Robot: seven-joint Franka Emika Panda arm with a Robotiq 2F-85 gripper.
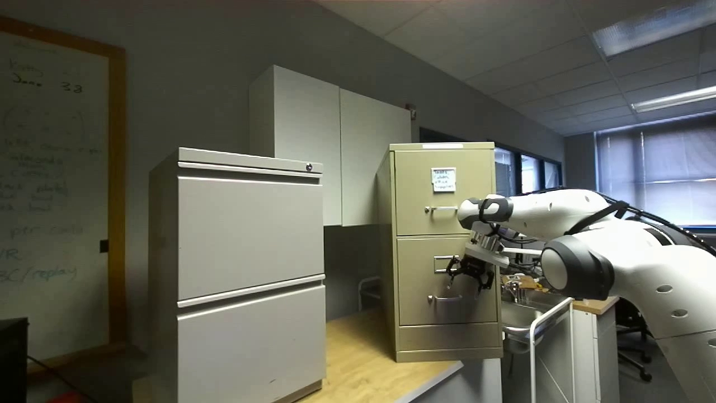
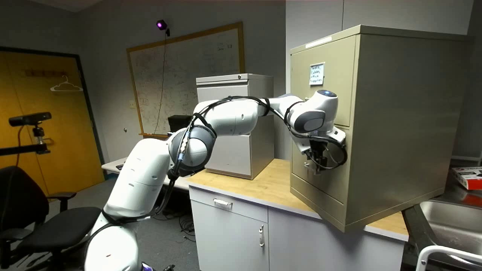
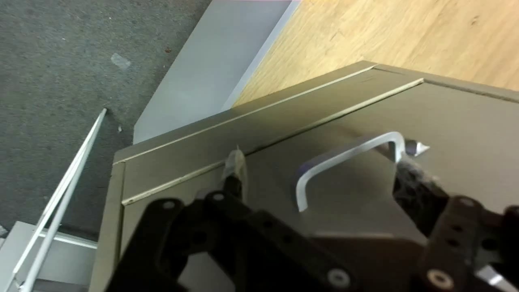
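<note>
A tan two-drawer filing cabinet (image 1: 446, 346) stands at the end of the wooden counter, both drawers closed flush. My gripper (image 1: 467, 287) is in front of its lower drawer (image 2: 323, 185), close to the face. In the wrist view the drawer's silver handle (image 3: 345, 155) lies ahead in the gap between the spread fingers. The right finger overlaps the handle's right end in that view; whether it touches cannot be told. The fingers are open, holding nothing. A paper label (image 1: 443, 179) is on the upper drawer, with its handle (image 1: 441, 209) below.
A light grey cabinet (image 1: 251, 235) stands further along the counter (image 2: 271, 183), with bare wood between the two. A sink (image 2: 452, 221) and a white rail (image 1: 551, 313) lie beside the tan cabinet. Open floor (image 3: 73, 63) shows below the counter.
</note>
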